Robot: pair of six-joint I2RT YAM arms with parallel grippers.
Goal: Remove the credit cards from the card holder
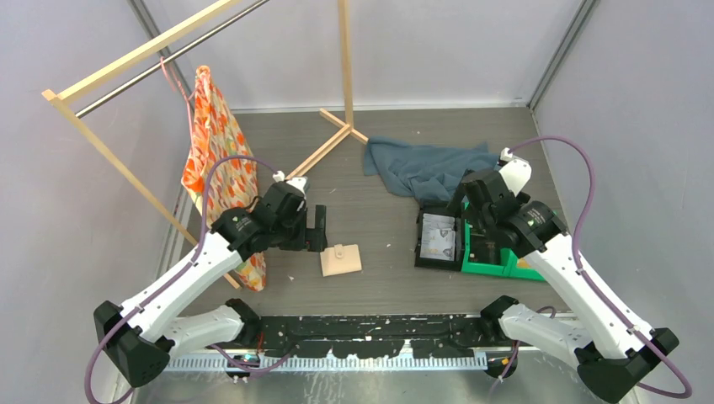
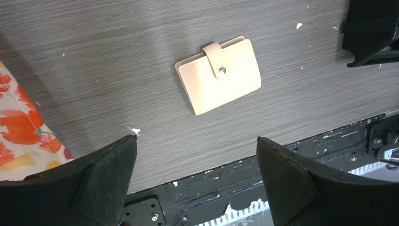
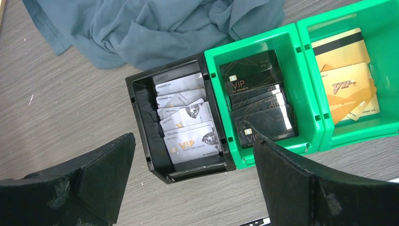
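A beige card holder (image 1: 341, 263) with a snap strap (image 2: 217, 63) lies closed on the table, below and beside my left gripper (image 1: 316, 229); in the left wrist view it is centred between and beyond the open fingers. No cards show outside it. My right gripper hangs open over three bins of cards: a black bin (image 3: 141, 117) with silver cards, a green bin (image 3: 244, 155) with black cards, and a second green bin (image 3: 386, 108) with gold cards.
A blue-grey cloth (image 1: 412, 164) lies behind the bins. A floral cloth (image 1: 223, 151) hangs on a wooden rack (image 1: 126, 168) at the left. Bare table surrounds the card holder.
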